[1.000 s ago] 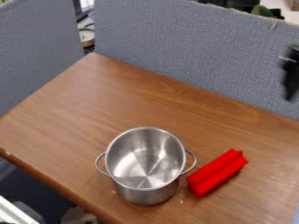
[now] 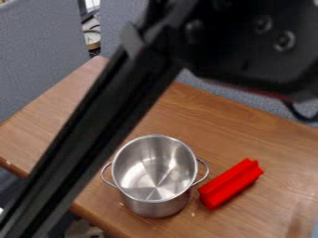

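Observation:
A steel pot (image 2: 154, 175) with two side handles stands on the wooden table near the front, empty inside. Just right of it lies a red object (image 2: 230, 184), long and ridged, its exact kind unclear. A large black part of the robot fills the top and runs diagonally down the left of the view, close to the camera and blurred. The gripper's fingertips cannot be made out, nor whether it is open or shut.
The wooden table (image 2: 50, 121) is bare to the left of the pot. A grey padded partition (image 2: 37, 56) lines the back and left. The table's front edge runs below the pot.
The pot and red object have not moved.

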